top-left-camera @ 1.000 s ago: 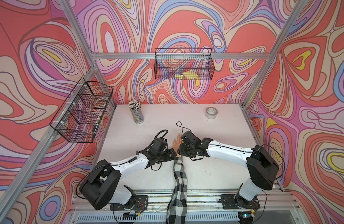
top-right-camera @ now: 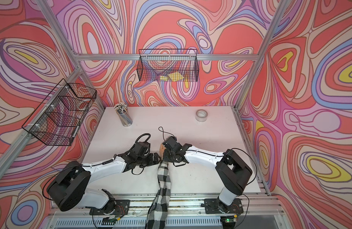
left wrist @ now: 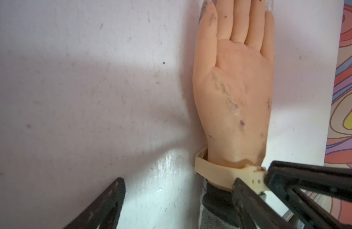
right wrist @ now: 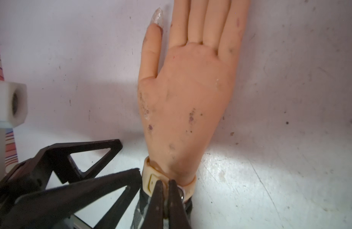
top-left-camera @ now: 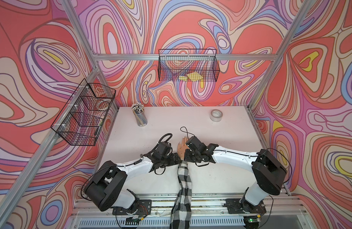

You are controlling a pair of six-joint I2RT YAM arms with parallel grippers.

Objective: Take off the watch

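Observation:
A mannequin hand (left wrist: 237,87) lies palm up on the table (top-left-camera: 137,175), its forearm in a checked sleeve (top-left-camera: 183,194). A beige watch band circles the wrist; in the right wrist view its buckle area (right wrist: 153,179) shows partly behind my fingers. My left gripper stands open at the thumb side of the wrist, one finger over the band, the other over bare table. My right gripper is shut with its tips at the band; I cannot see anything clearly held between them.
A cup of pencils stands at the back left, a tape roll (top-left-camera: 216,110) at the back right. Wire baskets (top-left-camera: 84,126) hang on the frame. The back of the table is mostly clear.
Both grippers remain by the wrist. The right one has shifted slightly over the last second, most recently a little to the right; the left arm has moved very little.

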